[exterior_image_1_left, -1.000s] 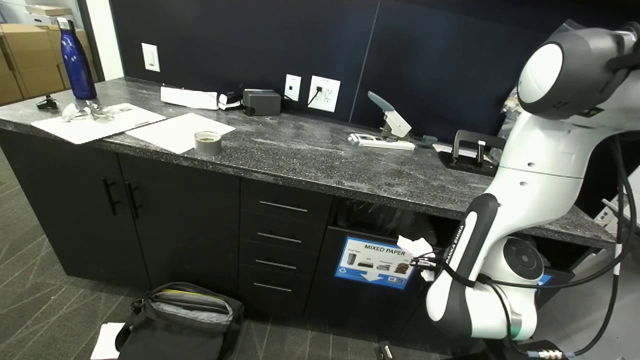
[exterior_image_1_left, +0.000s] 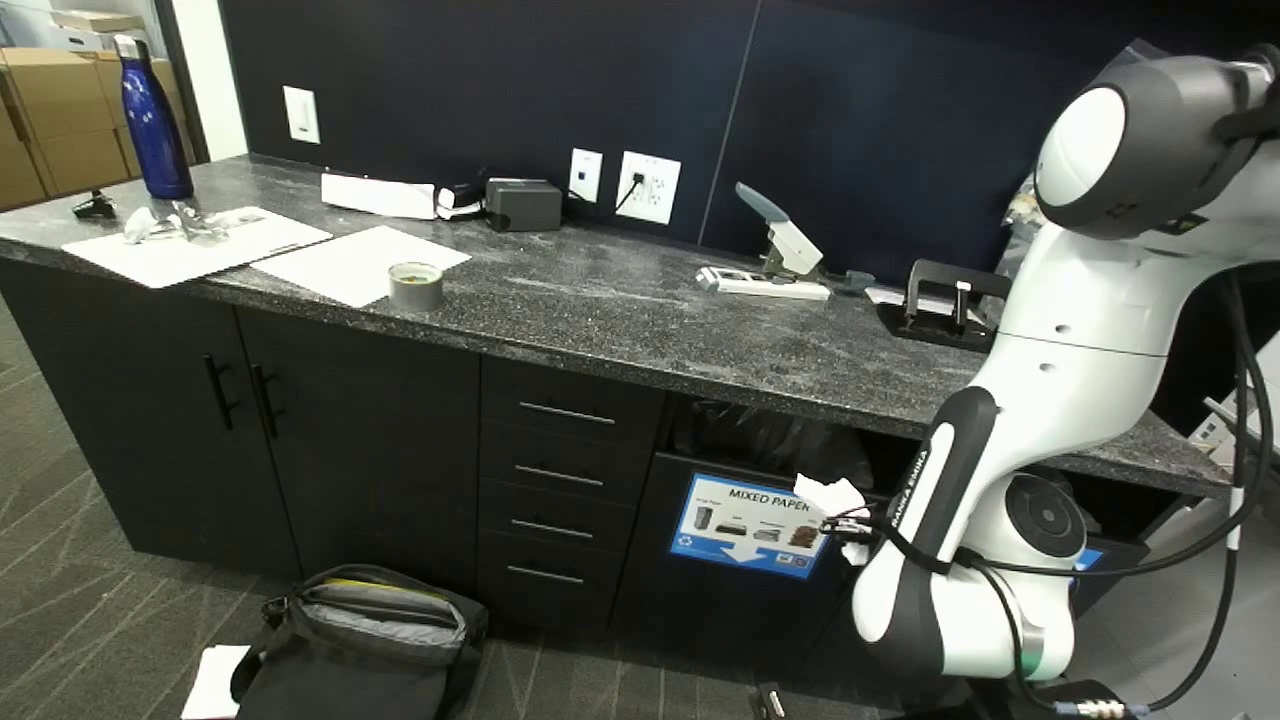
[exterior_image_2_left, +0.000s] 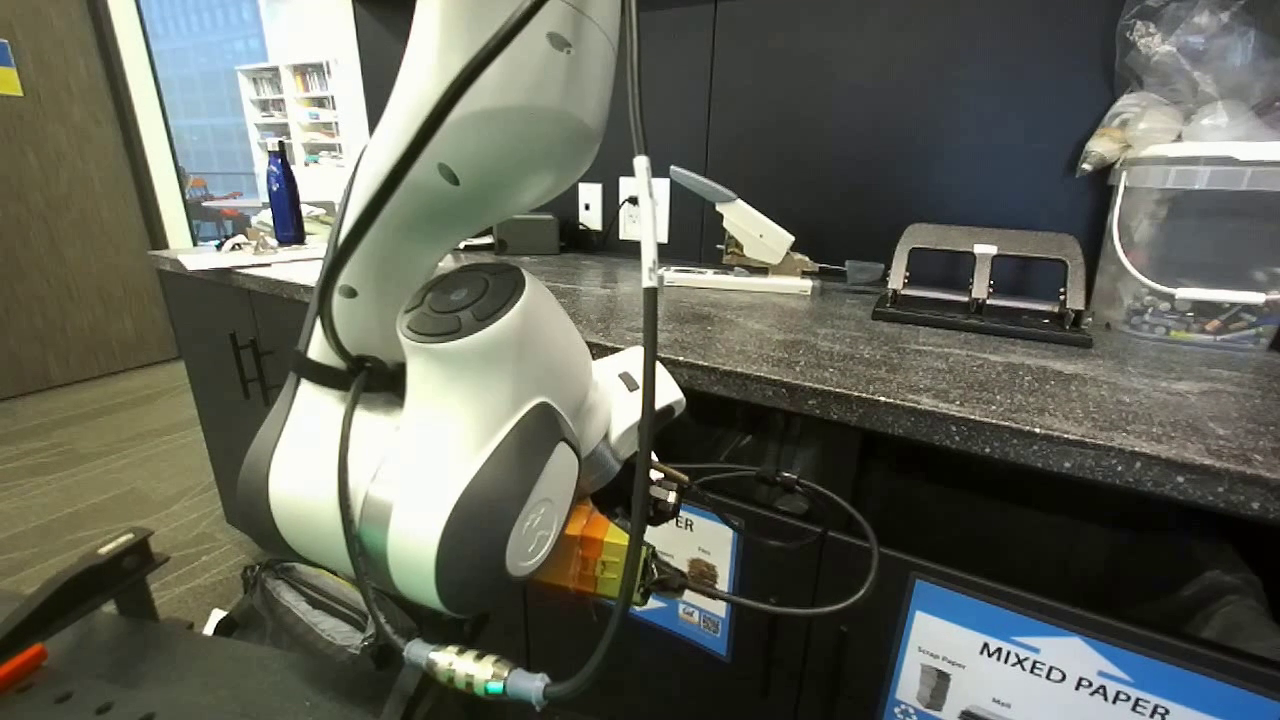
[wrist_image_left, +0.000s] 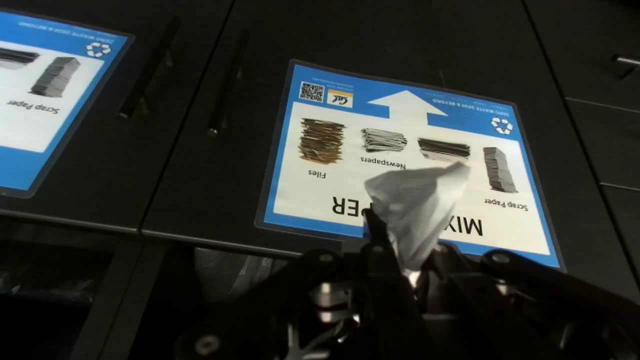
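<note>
A crumpled piece of white paper (wrist_image_left: 418, 201) sticks out from between the fingertips of my gripper in the wrist view, and the fingers are shut on it. In exterior view 1 the paper (exterior_image_1_left: 828, 493) shows beside the gripper (exterior_image_1_left: 849, 526), below the countertop's edge and in front of the bin cabinet. The Mixed Paper sign (wrist_image_left: 390, 174) lies behind the paper in the wrist view, upside down there. Above the sign in exterior view 1 is the dark bin opening (exterior_image_1_left: 768, 438). The arm and cables mostly hide the gripper in exterior view 2.
On the counter (exterior_image_1_left: 600, 300) stand a stapler (exterior_image_1_left: 786, 258), a hole punch (exterior_image_2_left: 990, 282), a tape roll (exterior_image_1_left: 415, 288) and a blue bottle (exterior_image_1_left: 154, 126). A black bag (exterior_image_1_left: 360, 648) rests on the floor. A second Mixed Paper sign (exterior_image_2_left: 1068, 660) is on the neighbouring cabinet. Loose cables hang around the arm.
</note>
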